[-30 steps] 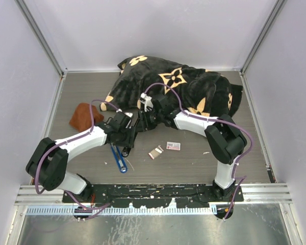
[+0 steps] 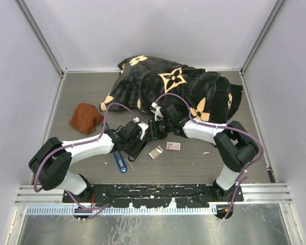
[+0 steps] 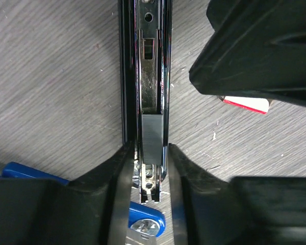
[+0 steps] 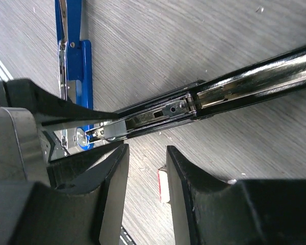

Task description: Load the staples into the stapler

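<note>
The black stapler [image 2: 136, 152] lies opened up on the table, its metal magazine [image 3: 149, 76] exposed. A grey strip of staples sits in that magazine close to its front end, also visible in the right wrist view as a grey block [image 4: 115, 129]. My left gripper is parted, its fingers on either side of the stapler's front end; whether they touch it I cannot tell. Farther up the stapler, my right gripper stands open beside it, with nothing between its fingertips. In the top view both hands cover much of the stapler.
A blue tool [image 2: 120, 162] lies just left of the stapler's front. To the right are a small staple pack [image 2: 156, 152] and a white-and-red box [image 2: 173, 146]. A brown cloth [image 2: 86, 118] and a dark patterned blanket [image 2: 173, 87] lie behind. The front right table is clear.
Both grippers have shifted right. The stapler's front end has moved right and slightly toward the near edge, and the stapler now lies more slanted. The pack and box stayed put.
</note>
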